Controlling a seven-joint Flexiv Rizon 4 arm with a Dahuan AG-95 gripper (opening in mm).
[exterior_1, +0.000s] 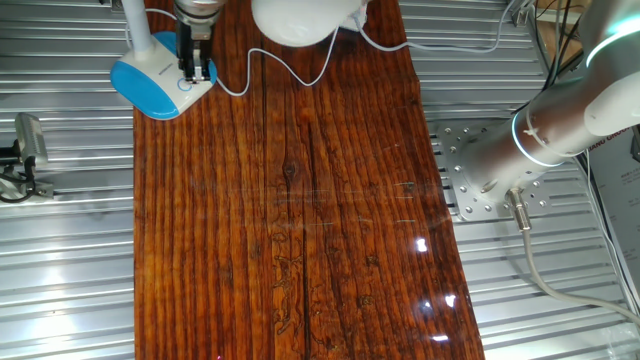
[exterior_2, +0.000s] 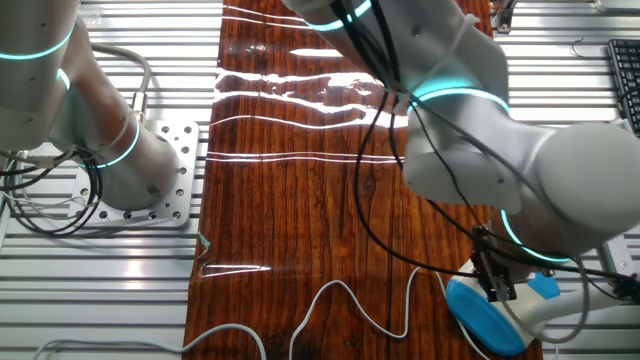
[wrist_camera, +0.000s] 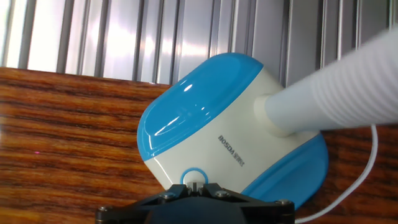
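Observation:
A white and blue lamp base (wrist_camera: 217, 146) with a ribbed white stem (wrist_camera: 354, 84) fills much of the wrist view. Near its edge is a round button (wrist_camera: 194, 177) ringed in blue. My gripper is shut, its fingertips together right at the button and partly covering it; whether they touch it I cannot tell. Exterior view 1 has the lamp base (exterior_1: 150, 82) at the table's far left corner, with the gripper (exterior_1: 197, 79) above its right side. In exterior view 2 the gripper (exterior_2: 500, 290) is partly hidden by cables, over the blue lamp base (exterior_2: 485, 318).
A thin white cord (exterior_1: 290, 72) runs from the lamp across the wooden table (exterior_1: 300, 220). The rest of the tabletop is bare. My arm's base (exterior_1: 490, 165) stands on the metal surface to the right. A small grey device (exterior_1: 30, 140) sits off the left edge.

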